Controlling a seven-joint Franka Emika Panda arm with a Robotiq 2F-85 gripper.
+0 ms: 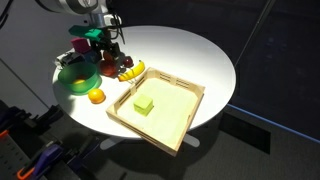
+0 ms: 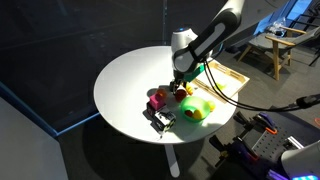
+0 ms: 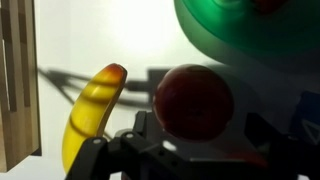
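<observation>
In the wrist view, a round red item [image 3: 193, 103] like an apple or tomato lies below my gripper. The gripper's dark fingers stand apart on either side of it, and the gripper looks open. Left of the red item lies a yellow banana [image 3: 92, 115] with a reddish tip. In exterior view 1 the arm reaches down to the table beside the green bowl [image 1: 70, 84], with red showing under it. The exact contact there is too small to tell.
A shallow wooden tray [image 1: 180, 130] holding a yellow-green block [image 1: 144, 104] occupies the table's front right. An orange [image 1: 96, 96] sits near the front edge. A pink item [image 2: 158, 100] lies close to the arm. The far side of the white table [image 1: 190, 50] is bare.
</observation>
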